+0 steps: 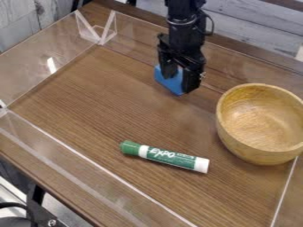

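My black gripper (182, 55) reaches down from the top centre onto a small blue object (172, 81), its fingers around or just over the object's upper part. The gripper is open; whether the fingers touch the object is hard to tell. A green and white EXPO marker (165, 156) lies on the wooden table at the lower middle.
A large yellow wooden bowl (258, 100) takes up the right side. A clear plastic edge (35, 62) runs along the left of the table (83, 106). The middle and left of the tabletop are otherwise free.
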